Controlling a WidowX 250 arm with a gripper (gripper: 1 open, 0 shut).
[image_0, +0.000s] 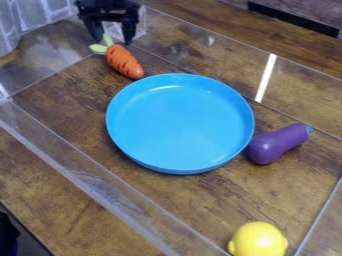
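Observation:
A toy carrot (123, 62) with green top lies on the wooden surface at upper left, beyond a blue plate (179, 123). Just above and behind the carrot, at the top edge, is my dark gripper (110, 28); its two fingers point down. The plate is empty.
A purple eggplant (274, 144) lies right of the plate. A yellow lemon (257, 240) sits at the bottom right. Clear walls or sheets edge the surface. The wood left of and below the plate is bare.

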